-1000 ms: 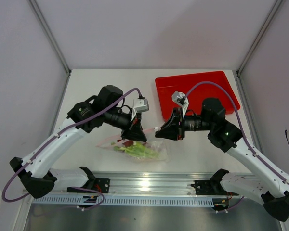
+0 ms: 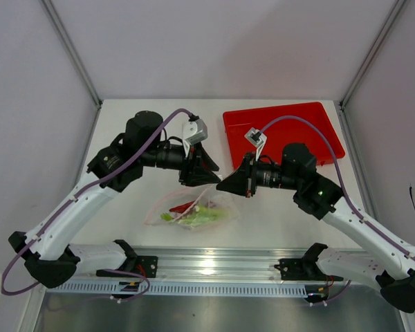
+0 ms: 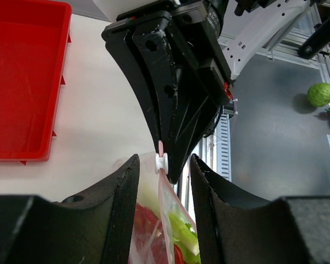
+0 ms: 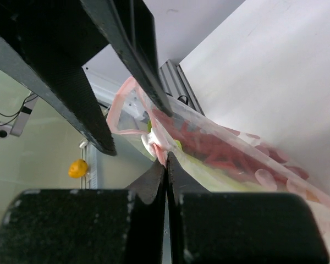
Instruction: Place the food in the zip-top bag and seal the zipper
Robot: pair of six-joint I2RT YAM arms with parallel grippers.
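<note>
The clear bag with red and green food inside lies at the table's front middle. Its pink zipper rim rises to a white slider. My left gripper is part open around the slider's end of the bag, fingers either side of it. My right gripper is shut on the bag's zipper end, just below the white slider in the right wrist view. In the top view both grippers nearly meet above the bag.
An empty red tray stands at the back right. White table is clear left of the bag. The right arm fills the space right of the bag.
My left gripper has moved up and back from over the food, exposing more of it in the top view. My right gripper has shifted slightly left and back.
</note>
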